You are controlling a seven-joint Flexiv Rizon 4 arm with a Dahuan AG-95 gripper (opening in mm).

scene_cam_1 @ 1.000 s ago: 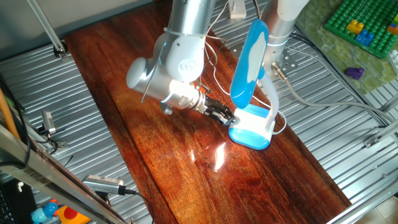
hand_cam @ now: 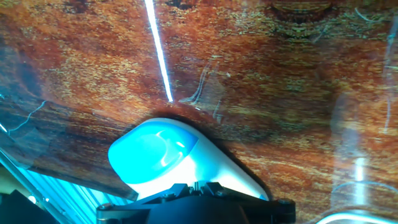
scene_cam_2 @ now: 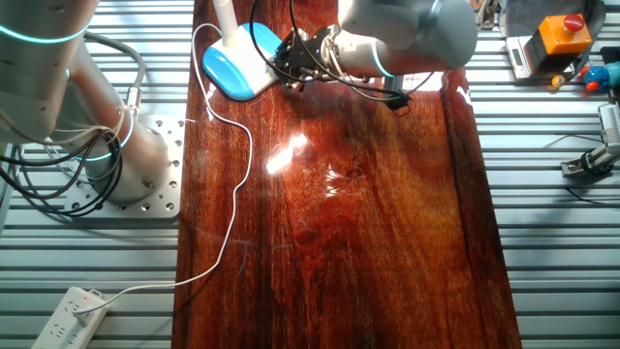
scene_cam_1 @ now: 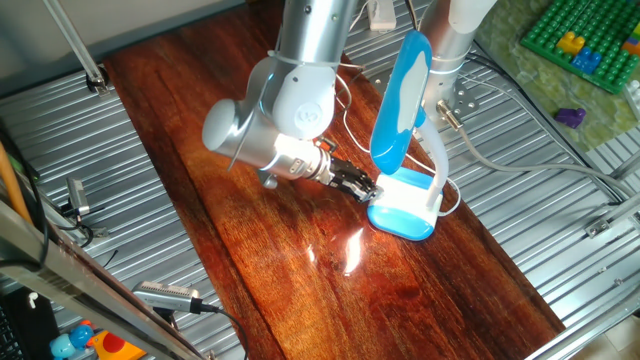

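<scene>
A blue and white desk lamp stands on the wooden table, its long head [scene_cam_1: 400, 103] raised over its base [scene_cam_1: 403, 222]. My gripper [scene_cam_1: 373, 190] reaches down to the edge of that base, on the side away from the robot's column. In exterior view 2 the dark fingers [scene_cam_2: 294, 60] are beside the lamp base [scene_cam_2: 235, 76], partly covered by cables. The wrist view has the fingertips together at the bottom centre, in front of the lamp base [hand_cam: 155, 152]. Nothing shows between them; whether they touch the base I cannot tell.
A white cord [scene_cam_2: 250, 155] runs from the lamp across the table to a power strip [scene_cam_2: 70, 318]. The robot's column [scene_cam_1: 447, 60] rises close behind the lamp. Most of the wooden table [scene_cam_2: 378, 242] is bare.
Over the last second the arm's wrist and forearm have turned slightly, while the fingertips stay beside the lamp base. The lamp has not visibly moved.
</scene>
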